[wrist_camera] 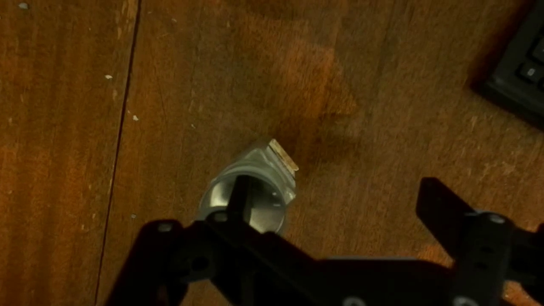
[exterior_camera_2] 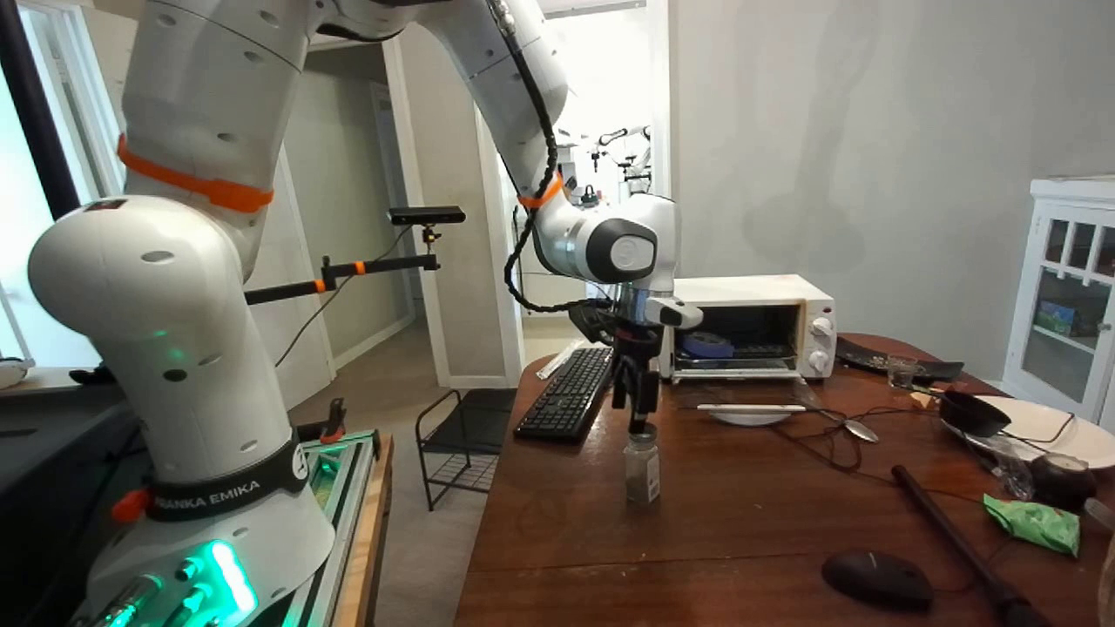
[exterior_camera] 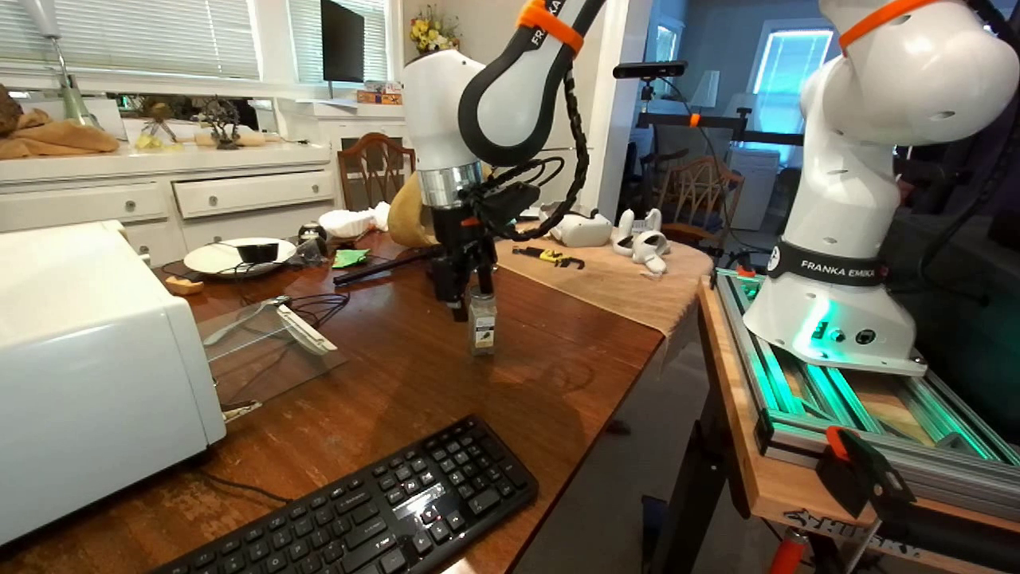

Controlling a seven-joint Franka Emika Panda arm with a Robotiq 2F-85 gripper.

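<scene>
A small clear glass jar (exterior_camera: 483,330) with a label on its side stands upright on the wooden table, its round mouth uncovered. My gripper (exterior_camera: 472,300) points down at the jar's top with its fingers apart. In the wrist view, one of the fingers (wrist_camera: 239,196) overlaps the mouth of the jar (wrist_camera: 270,204), while the other is well off to the right over bare wood. Exterior view 2 shows the gripper (exterior_camera_2: 631,414) right at the rim of the jar (exterior_camera_2: 642,475). Whether that fingertip dips inside the mouth or hangs just above, I cannot tell.
A black keyboard (exterior_camera: 382,507) lies along the table's near side, beside a white toaster oven (exterior_camera: 96,373). Farther off are a white plate (exterior_camera: 205,258), a black mouse (exterior_camera_2: 878,580) and a green packet (exterior_camera_2: 1035,524). Bare wood surrounds the jar.
</scene>
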